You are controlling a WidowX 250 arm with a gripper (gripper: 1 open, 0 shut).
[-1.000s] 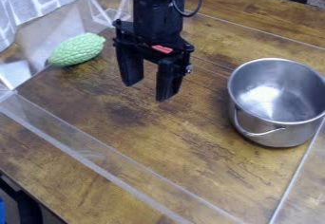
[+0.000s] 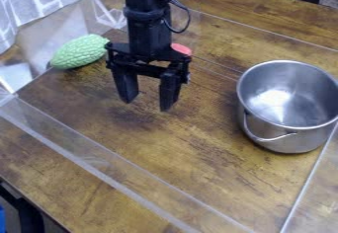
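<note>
The black gripper (image 2: pixel 148 87) hangs over the wooden table at upper middle, its two fingers apart with nothing visible between them. A green bumpy toy (image 2: pixel 78 51), like a corn cob, lies at the back left, to the gripper's left. A small red object (image 2: pixel 183 49) shows behind the gripper, partly hidden by it. A steel pot (image 2: pixel 288 104) stands on the right side.
Clear plastic sheets or walls (image 2: pixel 106 168) edge the work area at left, front and right. The middle and front of the wooden table (image 2: pixel 185 168) are bare. A white cloth hangs at the back left.
The gripper has shifted a little to the left and turned slightly, staying open. More of the red object shows to its right. The toy and pot have not visibly moved.
</note>
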